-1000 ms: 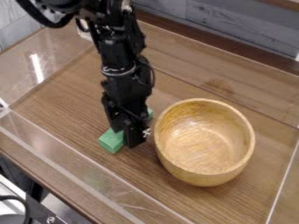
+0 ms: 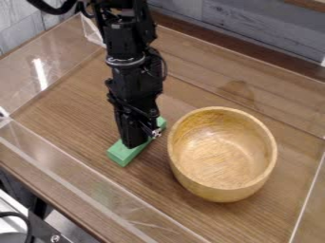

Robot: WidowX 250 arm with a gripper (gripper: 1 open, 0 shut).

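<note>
The black robot arm reaches down from the top centre, its gripper (image 2: 137, 132) low over a green block (image 2: 124, 154) on the wooden table. The gripper looks shut; its fingertips overlap the block's upper part, and I cannot tell if they touch it. A round tan bowl (image 2: 219, 180) sits just right of the block.
The wooden tabletop (image 2: 70, 114) is clear to the left of the block and behind the bowl. A dark cable (image 2: 13, 216) lies at the lower left edge. A grey wall runs along the back right.
The gripper has shifted slightly and now sits a little higher over the block than a second ago. The block and bowl look almost unmoved.
</note>
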